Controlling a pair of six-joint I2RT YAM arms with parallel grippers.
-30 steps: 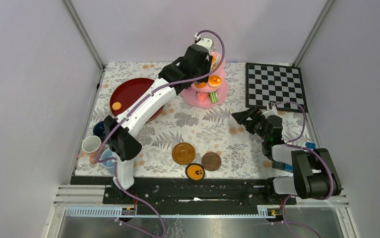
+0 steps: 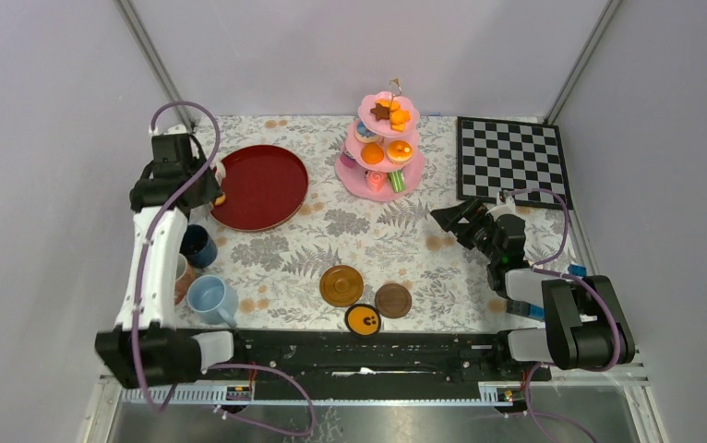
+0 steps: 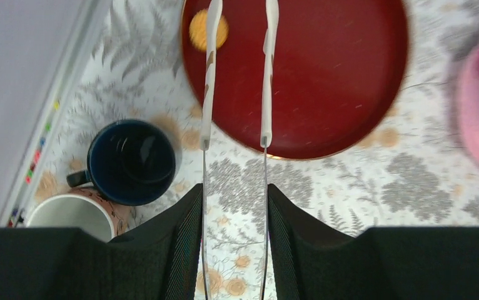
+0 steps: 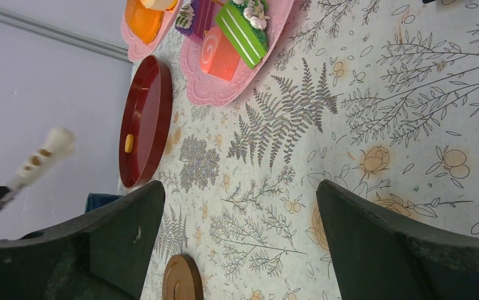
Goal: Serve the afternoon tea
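Observation:
The round dark red tray (image 2: pixel 267 189) lies at the left, with a small yellow biscuit (image 3: pixel 219 31) near its left rim. My left gripper hangs over that edge. Its long white fingers (image 3: pixel 209 87) are spread apart with an empty gap between them, one finger crossing in front of the biscuit. On the pink three-tier stand (image 2: pixel 354 180) at the back are several cakes and biscuits; a green cake (image 4: pixel 244 32) and a pink roll (image 4: pixel 218 53) sit on its lowest plate. Over the right half of the cloth, my right gripper is open and empty.
At the left edge stand a dark blue mug (image 2: pixel 198 247), a white-and-brown cup (image 3: pixel 77 215) and a light blue mug (image 2: pixel 213 297). Three coasters, including a brown one (image 2: pixel 341 286), lie near the front. A checkered board (image 2: pixel 513 161) occupies the back right. Mid-table cloth is clear.
My left arm has swung from the tiered stand leftwards to the tray's left edge, uncovering the stand's top plate. The right arm has stayed put.

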